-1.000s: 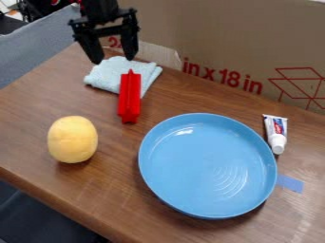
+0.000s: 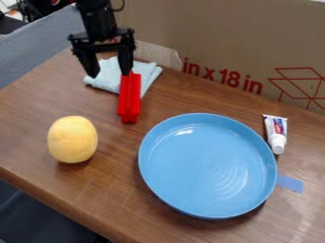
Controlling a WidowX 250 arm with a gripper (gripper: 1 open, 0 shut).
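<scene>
The black gripper (image 2: pixel 108 66) is at the upper left with its fingers apart and nothing seen held, over a folded pale blue cloth (image 2: pixel 99 80). A red bar-shaped object (image 2: pixel 129 100) lies just below it, partly on the cloth. A yellow round object (image 2: pixel 72 140) sits at the left of the wooden table, and a large blue plate (image 2: pixel 207 166) lies at the right front. A toothpaste tube (image 2: pixel 277 133) lies right of the plate.
A cardboard box (image 2: pixel 241 47) stands along the back. The table (image 2: pixel 152 214) has bare room at the front left and centre. A blue tape piece (image 2: pixel 290 183) is at the right.
The gripper has moved downward, lower over the cloth and the red object, over the last second. The objects on the table have not visibly moved.
</scene>
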